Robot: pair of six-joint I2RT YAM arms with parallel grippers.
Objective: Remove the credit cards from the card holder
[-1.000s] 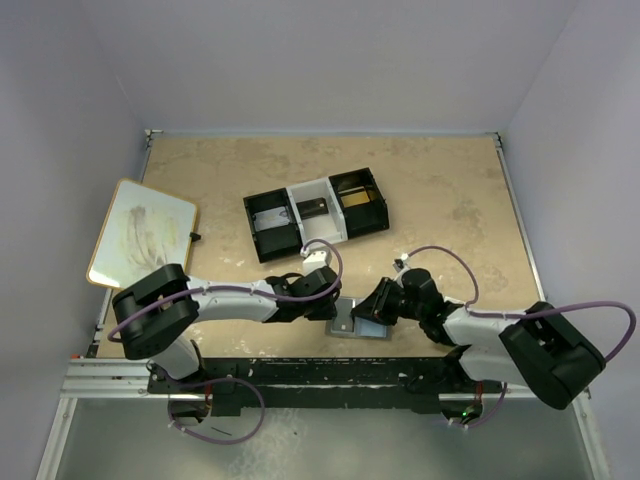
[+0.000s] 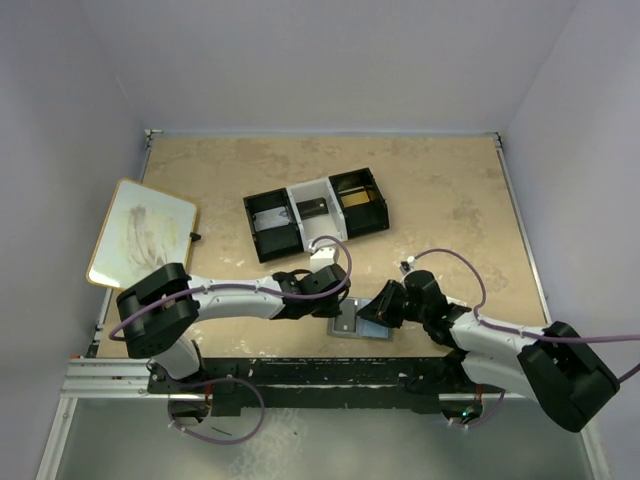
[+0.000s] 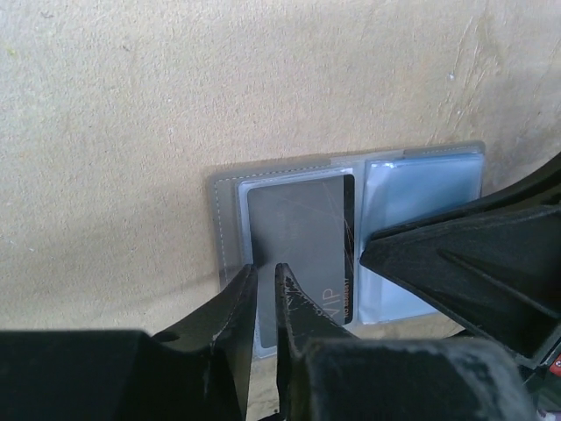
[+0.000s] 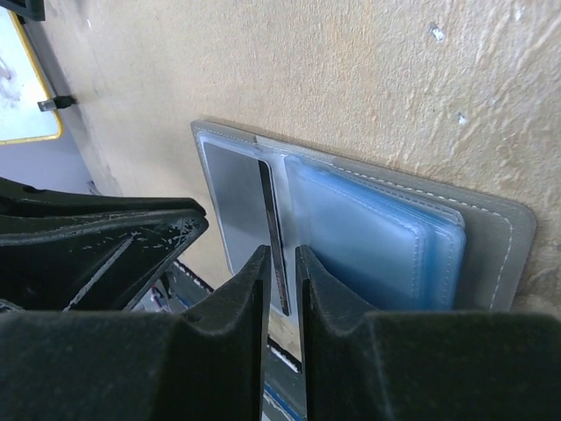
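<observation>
The card holder (image 2: pixel 341 333) lies open and flat near the front of the table. Behind its clear left pocket, a dark grey card (image 3: pixel 302 216) with a black stripe shows. The other pocket (image 4: pixel 353 235) looks blue. My left gripper is shut over the grey card's side, near that pocket's outer edge; no card shows between its fingers. Close to the strip between the pockets, my right gripper is slightly open with a narrow gap. Whether its tips touch the plastic cannot be told.
Behind the holder stands a tray with a white middle compartment (image 2: pixel 327 228) and black compartments (image 2: pixel 270 244) on both sides, cards lying inside. A whiteboard (image 2: pixel 143 235) rests at the left. The table's right side is clear. Both grippers are close together.
Both grippers have shifted slightly to the right in the top view, and the right forearm has swung toward the lower right. The holder remains in nearly the same place.
</observation>
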